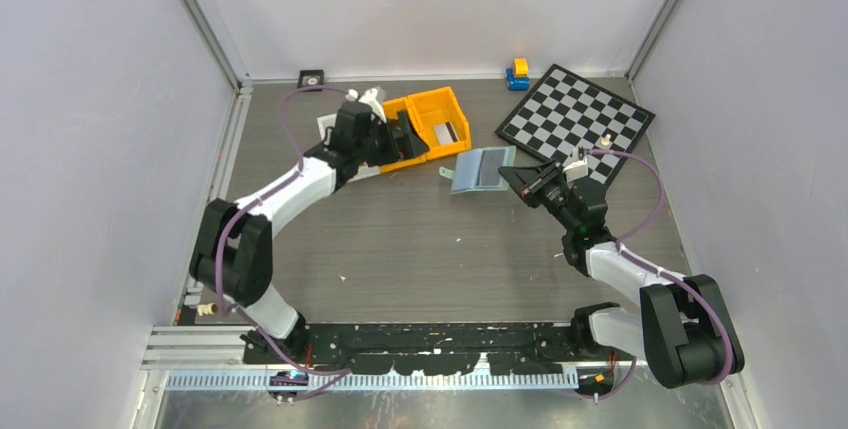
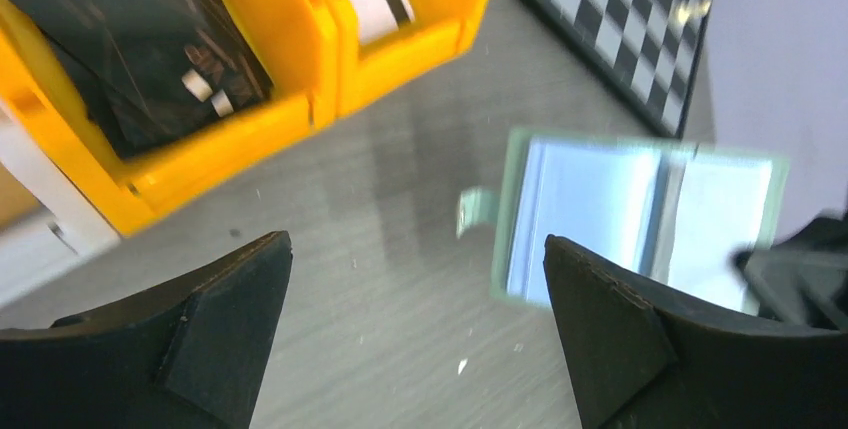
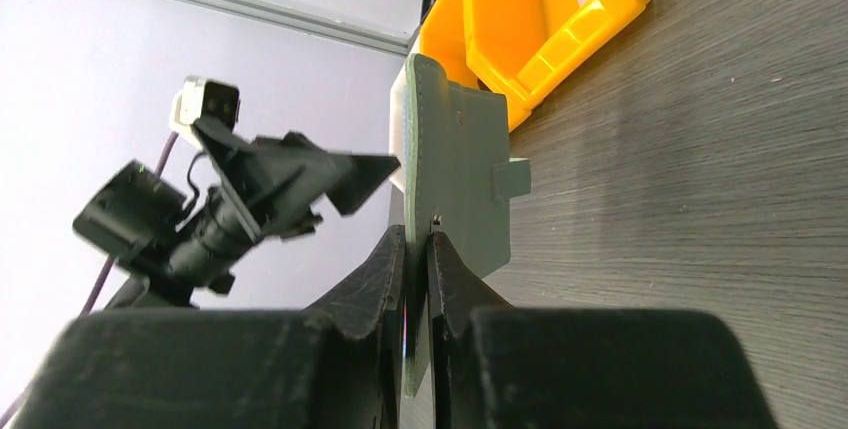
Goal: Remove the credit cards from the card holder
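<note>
The card holder [image 1: 478,170], pale green with clear sleeves, is lifted off the table and spread open. My right gripper [image 1: 505,176] is shut on its right edge, and in the right wrist view the green cover [image 3: 465,164] stands upright between the fingers. Through the sleeves, the left wrist view shows a blue-white panel [image 2: 585,211] and a white one. I cannot tell which of these are cards. My left gripper is open, with nothing between its fingers, left of the holder and near the orange bins. A striped white card [image 1: 446,133] lies in the right orange bin.
Two orange bins [image 1: 455,101] and a white tray [image 1: 326,127] stand at the back; dark items [image 2: 150,59] lie in the left bin. A checkerboard [image 1: 560,109] is at back right. The front table is clear.
</note>
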